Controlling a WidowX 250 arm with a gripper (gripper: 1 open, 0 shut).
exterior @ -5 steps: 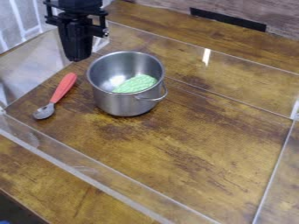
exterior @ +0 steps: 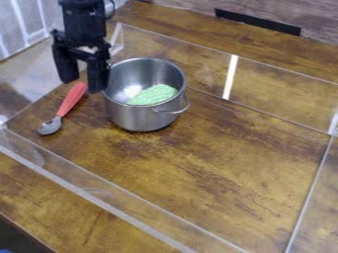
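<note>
My black gripper (exterior: 82, 69) hangs open at the upper left, its fingertips low beside the left rim of a steel pot (exterior: 145, 114), over the upper end of a spoon with a red handle (exterior: 70, 102). The spoon's metal head (exterior: 50, 126) points toward the front left. Inside the pot lies a light green oval object (exterior: 153, 94). Nothing shows between the fingers.
The wooden table (exterior: 224, 178) is clear to the right and in front of the pot. Clear panels or edges border the work area on the left, front and right.
My gripper has come down and forward from the top left toward the red spoon handle beside the pot. The pot and spoon look unmoved.
</note>
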